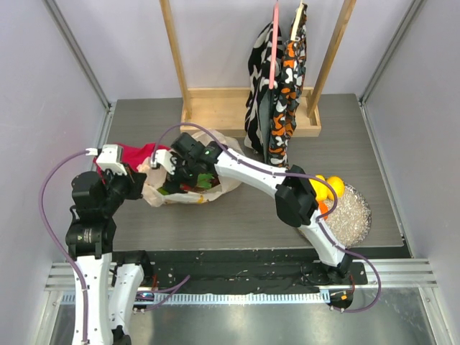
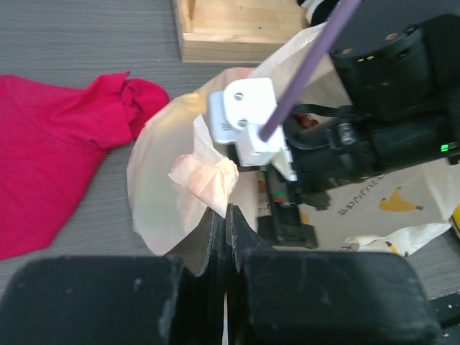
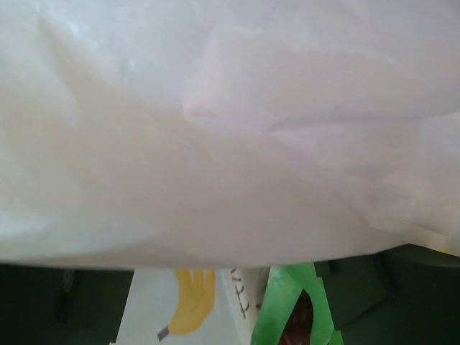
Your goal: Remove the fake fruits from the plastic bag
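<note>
The whitish plastic bag (image 1: 219,188) lies open in the middle of the table, green and red fruit (image 1: 204,181) showing inside. At its left edge, my left gripper is shut on a crumpled bit of the bag's rim (image 2: 208,176). My right gripper (image 1: 188,180) reaches down inside the bag. In the right wrist view its dark fingers (image 3: 384,295) stand wide apart, with a green and dark red fruit (image 3: 295,309) showing between them. Bag film covers most of that view, so contact with the fruit cannot be told.
At the right stands a glittery round bowl (image 1: 352,219) with yellow and orange fruits (image 1: 332,188). A red cloth (image 1: 133,154) lies behind the left gripper. A wooden rack (image 1: 215,104) with hanging patterned bags stands at the back. The front of the table is clear.
</note>
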